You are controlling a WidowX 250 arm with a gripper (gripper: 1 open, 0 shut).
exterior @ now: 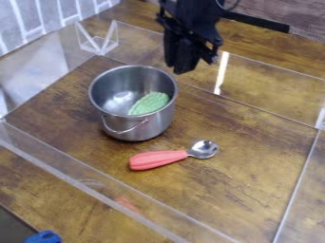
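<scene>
A steel pot [132, 121] with a wire handle stands left of centre on the wooden table, a light green oblong item [148, 104] lying inside it. Below and right of it is a spoon [159, 159] with a pink handle and metal head. My dark gripper [178, 63] hangs above and behind the pot, to its upper right, shut with nothing seen between its fingers.
Clear transparent walls or panels edge the wooden table [254, 171] on several sides. A blue object [44, 237] sits at the lower left corner. The table's right part is free.
</scene>
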